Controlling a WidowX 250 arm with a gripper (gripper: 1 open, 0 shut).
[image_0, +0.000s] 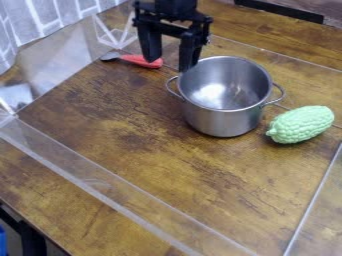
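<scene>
A steel pot (225, 105) with two side handles stands on the wooden table, with an empty-looking inside. Behind it, at the top centre, my black gripper (170, 52) hangs near a red-handled utensil (142, 60) lying at the back left of the pot. Whether the gripper is open or shut is unclear, and I see nothing clearly held. A pale green corn-like object (301, 124) lies to the right of the pot.
A clear plastic strip runs along the table's left and front. The front and left of the table (147, 185) are otherwise bare. A pale wrinkled sheet (54, 45) is at the back left.
</scene>
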